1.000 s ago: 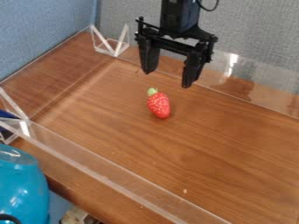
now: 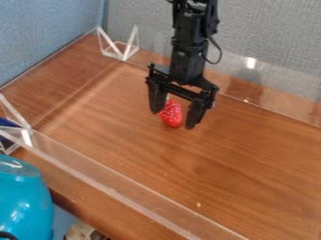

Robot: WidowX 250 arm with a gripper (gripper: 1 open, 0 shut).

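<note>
My black gripper (image 2: 175,106) is lowered over a red strawberry (image 2: 172,114) on the wooden floor of the tray, its two fingers open on either side of it, one to the left and one to the right. The strawberry's top is partly hidden behind the gripper. I cannot tell whether either finger touches it.
The wooden surface (image 2: 213,178) is clear around the strawberry, bordered by transparent walls. A white wire-like frame (image 2: 119,49) stands at the back left corner. A turquoise object (image 2: 19,202) lies outside at the front left.
My gripper has come down from above the strawberry to around it. The strawberry appears to lie where it was.
</note>
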